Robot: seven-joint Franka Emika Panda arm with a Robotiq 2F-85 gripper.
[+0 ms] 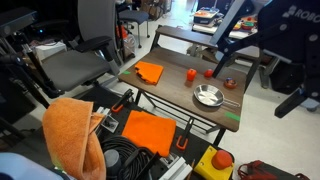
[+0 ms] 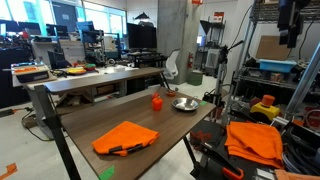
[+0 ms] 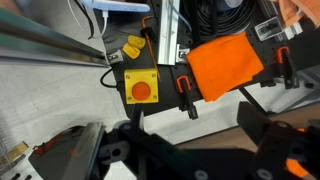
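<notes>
My gripper (image 1: 252, 79) fills the upper right of exterior view 1, its dark fingers spread wide apart with nothing between them. In the wrist view both fingers (image 3: 135, 117) show at the lower edge, also far apart. On the brown table (image 2: 95, 122) lie a folded orange cloth (image 2: 125, 136), a round red object (image 2: 156, 103) and a shiny silver pan (image 2: 186, 103). Exterior view 1 also shows a smaller red item (image 1: 208, 73) and a small dark reddish bowl (image 1: 229, 83) behind the pan (image 1: 209, 95). The gripper appears high and clear of these things.
A yellow box with a red button (image 3: 141, 90) is near the robot's base. Beside it lie a second orange cloth (image 3: 224, 67) and coiled black cables (image 3: 222, 15). Black clamps (image 1: 122, 101) grip the near table edge. An office chair (image 1: 75, 65) stands to the left.
</notes>
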